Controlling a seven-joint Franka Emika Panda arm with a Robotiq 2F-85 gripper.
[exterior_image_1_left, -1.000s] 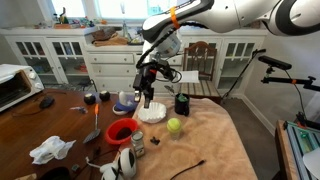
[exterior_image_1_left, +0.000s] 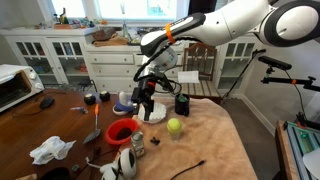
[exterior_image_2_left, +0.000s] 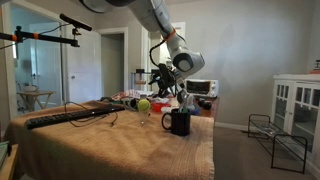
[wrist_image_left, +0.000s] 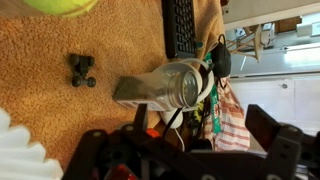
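Note:
My gripper (exterior_image_1_left: 147, 108) hangs over the table near the white scalloped plate (exterior_image_1_left: 154, 115). In the wrist view its black fingers (wrist_image_left: 282, 145) are spread wide, so the gripper is open, and nothing is held between them. Ahead of them lies a clear glass jar with a metal lid (wrist_image_left: 183, 86), apart from the fingers. A small black object (wrist_image_left: 82, 70) rests on the brown cloth beside the jar. The yellow-green ball (exterior_image_1_left: 175, 126) sits farther right on the table, and the plate's ribbed edge (wrist_image_left: 22, 150) shows at the lower left of the wrist view.
A red bowl (exterior_image_1_left: 122, 131) stands left of the plate, with a black mug (exterior_image_1_left: 182, 105) on the other side. Kettle-like white items (exterior_image_1_left: 122, 165) and a cloth (exterior_image_1_left: 51, 150) crowd the left. The cloth-covered right side (exterior_image_1_left: 230, 140) is largely clear.
The arm has shifted, and my gripper sits slightly lower in the exterior view, now overlapping the plate more. The objects on the table look unmoved.

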